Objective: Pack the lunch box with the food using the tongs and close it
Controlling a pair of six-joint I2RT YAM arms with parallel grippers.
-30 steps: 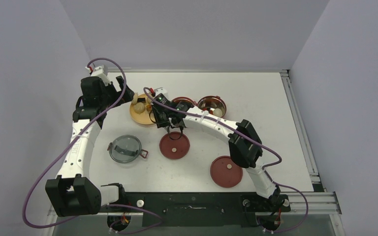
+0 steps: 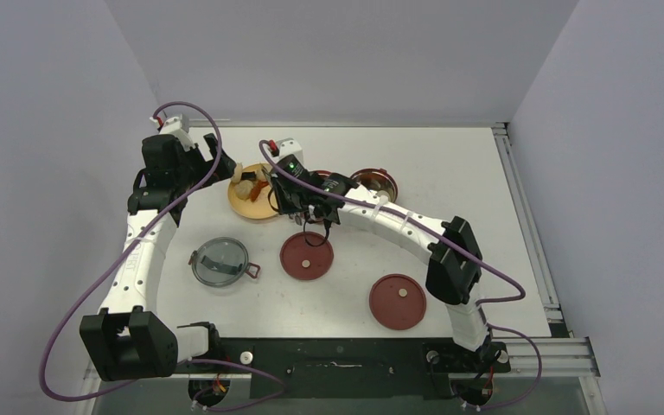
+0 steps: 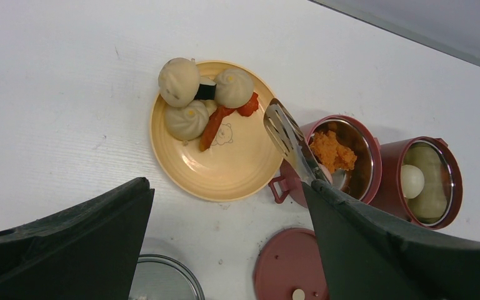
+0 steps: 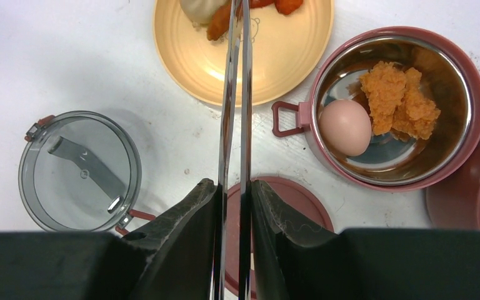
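A yellow plate (image 3: 194, 175) holds buns (image 3: 178, 84), a sausage (image 3: 211, 128), red pieces and a dark-wrapped item. My left gripper hangs open over its left side with nothing between the fingers. My right gripper holds a pair of long metal tongs or blades (image 4: 246, 125) pointing over the plate's right part; in the right wrist view they are close together, and their tips run out of frame. A pot (image 4: 328, 169) with an egg (image 4: 345, 128) and orange food (image 4: 384, 94) stands beside the plate; another container (image 3: 387, 187) holds a white egg.
A glass lid (image 2: 220, 262) lies front left, red lids (image 2: 306, 251) lie in front centre and front right. A further pot (image 4: 450, 200) with orange food is partly visible. The table's right part is otherwise clear.
My right arm has moved up and slightly to the right, uncovering more of the plate in the top view. The left arm has not moved.
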